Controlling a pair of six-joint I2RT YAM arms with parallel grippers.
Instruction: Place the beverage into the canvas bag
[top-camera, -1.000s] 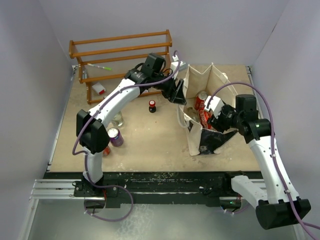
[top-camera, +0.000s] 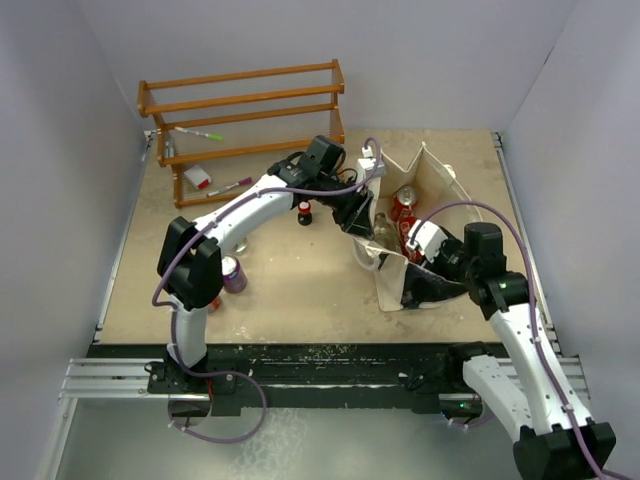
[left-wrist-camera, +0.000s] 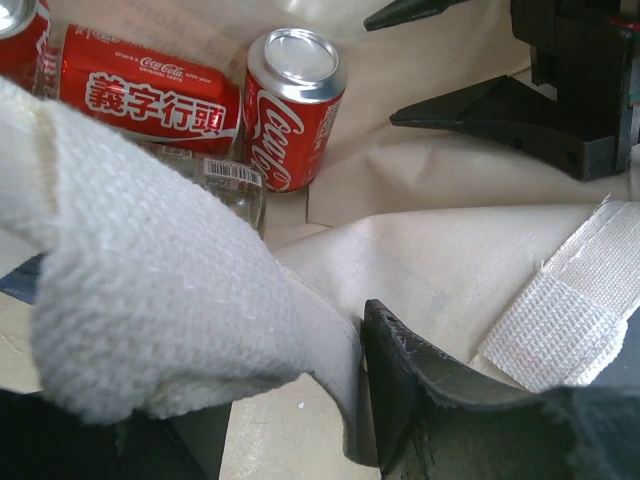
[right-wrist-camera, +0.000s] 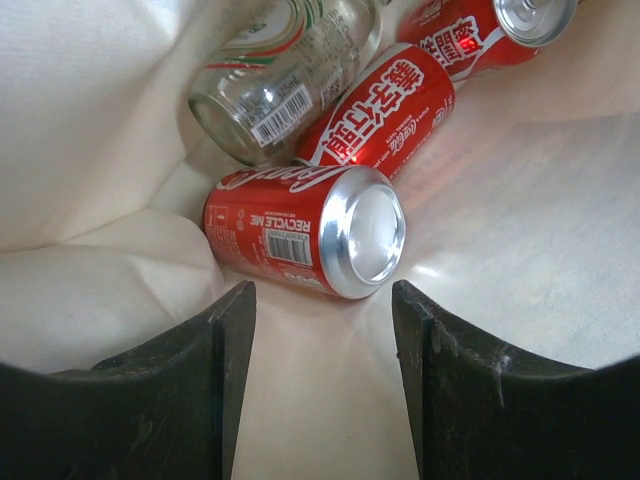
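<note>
The canvas bag (top-camera: 435, 185) stands open at the right of the table, holding red Coca-Cola cans (top-camera: 404, 203) and a glass bottle (right-wrist-camera: 280, 100). My left gripper is shut on the bag's canvas edge at its left side, seen close in the left wrist view. My right gripper is inside the bag, just before a can lying on its side (right-wrist-camera: 290, 230), its fingers apart with nothing visible between the tips; the top view hides what else it touches.
A purple can (top-camera: 234, 276), a small dark bottle (top-camera: 304, 215), a glass and a red can lie left of the bag. A wooden rack (top-camera: 240, 80) with pens stands at the back left. The front middle of the table is clear.
My left gripper has moved down and slightly right with the bag's edge. My right gripper has moved slightly down and the bag's opening has shifted.
</note>
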